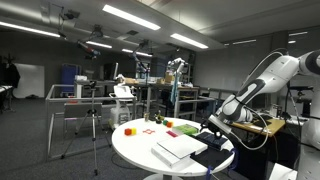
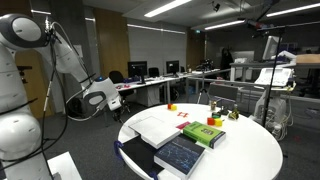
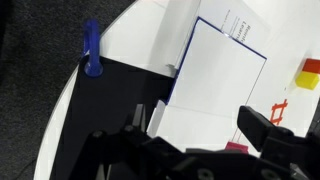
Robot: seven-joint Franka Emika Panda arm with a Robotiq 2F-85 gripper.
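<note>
My gripper shows at the bottom of the wrist view, its dark fingers [image 3: 262,130] standing well apart with nothing visible between them. Below it lies a white box [image 3: 215,65] with blue edges, beside a black panel [image 3: 105,115]. In exterior view 2 a white flat piece [image 2: 152,128] rests on the round table, near a dark box [image 2: 180,154] and a green box [image 2: 203,135]. From the left there, the arm reaches in with the gripper [image 2: 122,108] near the table's edge. Whether it touches anything cannot be told.
A blue strip-like object [image 3: 92,48] lies by the table edge. Red and yellow blocks [image 3: 308,74] and a red flat shape [image 3: 291,104] sit farther across. In exterior view 1, the round table [image 1: 125,148] has bare space at its left; a tripod [image 1: 94,120] stands beyond it.
</note>
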